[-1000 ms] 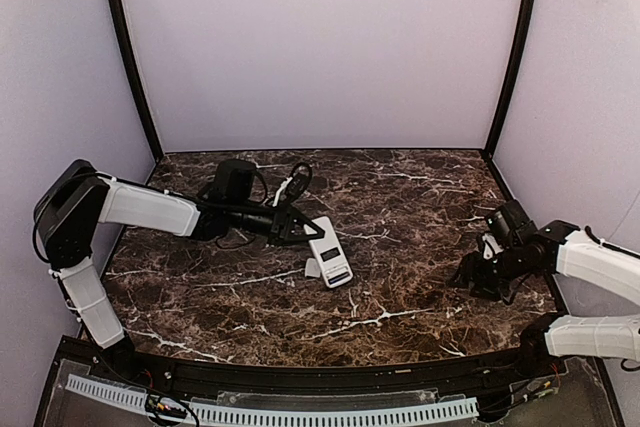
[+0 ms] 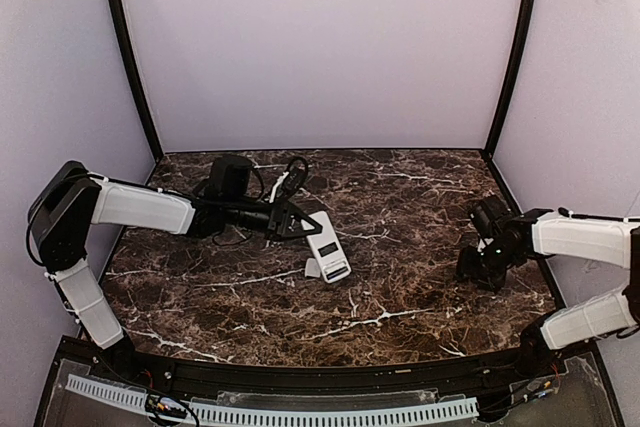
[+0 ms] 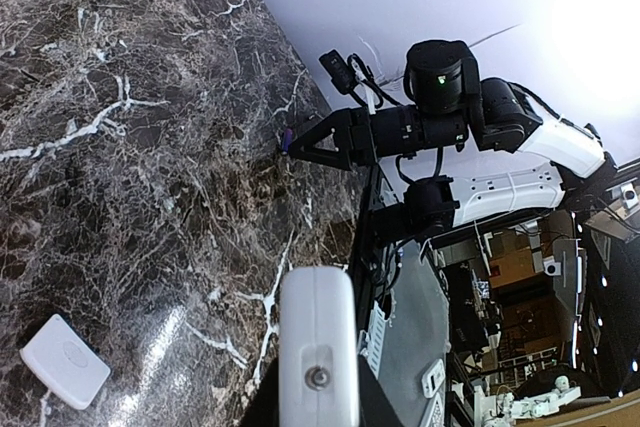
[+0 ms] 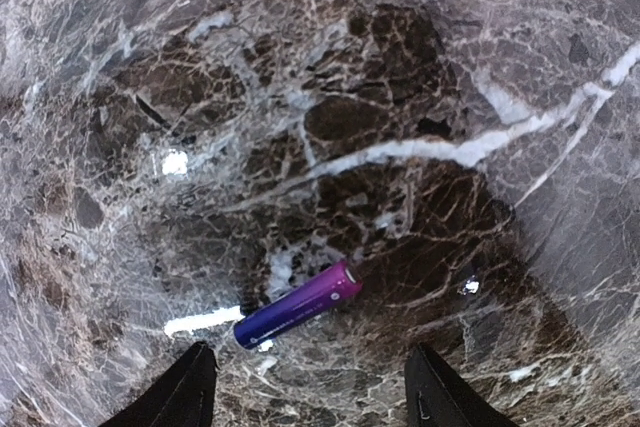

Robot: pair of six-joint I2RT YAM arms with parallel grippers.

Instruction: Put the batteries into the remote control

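Note:
The white remote (image 2: pixel 330 257) hangs over the table, its end held by my left gripper (image 2: pixel 298 227), which is shut on it; in the left wrist view the remote (image 3: pixel 318 327) fills the bottom middle. A small white cover (image 3: pixel 64 359) lies on the marble below. In the right wrist view a purple-blue battery (image 4: pixel 295 307) lies on the marble, between and just ahead of the open fingertips of my right gripper, which is low at the table's right side in the top view.
The marble table (image 2: pixel 230 317) is clear across its middle and back. Pale walls stand at the back and both sides, and a dark rail runs along the front edge.
My right arm has shifted, its wrist and upper links now higher in the top view. The remote in my left gripper has risen very slightly.

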